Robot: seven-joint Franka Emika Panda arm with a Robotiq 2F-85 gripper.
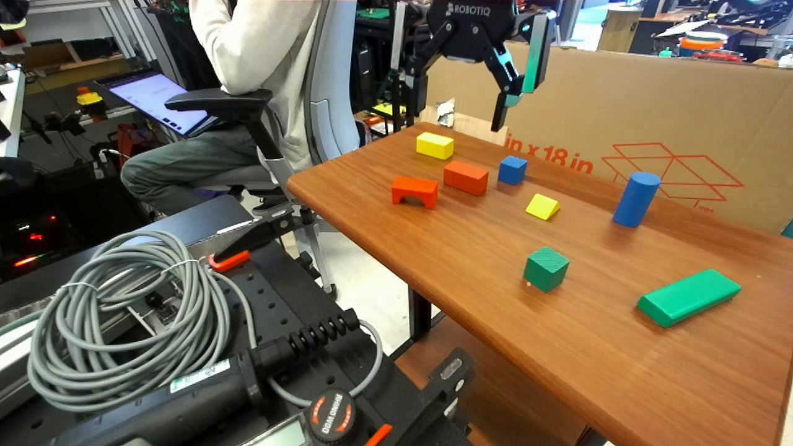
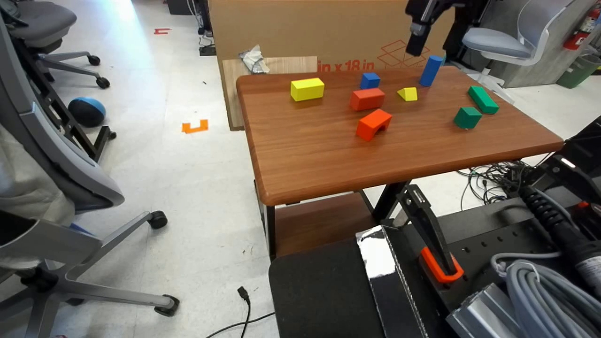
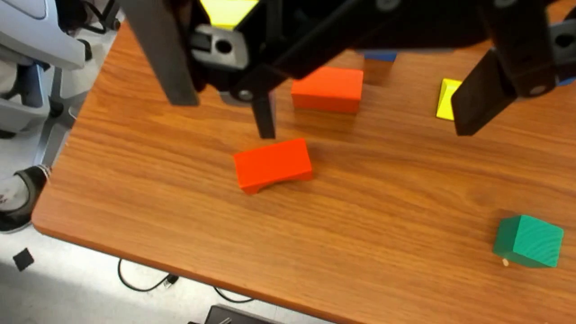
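Observation:
High above the far side of the wooden table, my gripper (image 1: 459, 119) stands open, nothing between its fingers. Below it lie a yellow block (image 1: 435, 145), an orange-red block (image 1: 466, 178), a blue cube (image 1: 512, 170) and an orange-red arch (image 1: 414, 191). A small yellow wedge (image 1: 543, 207) sits farther right, with an upright blue cylinder (image 1: 636, 200) beyond it. Nearer are a green cube (image 1: 547, 269) and a long flat green block (image 1: 689, 297). In the wrist view the arch (image 3: 273, 164) shows clear of the fingers, while the yellow block (image 3: 229, 11) is partly hidden behind them.
The wooden table (image 2: 315, 152) has free room along its near side. A cardboard sheet (image 1: 691, 111) stands behind its far edge. A person sits in a chair (image 1: 331, 89) off the left end. Coiled grey cable (image 1: 134, 319) lies on the black base in front.

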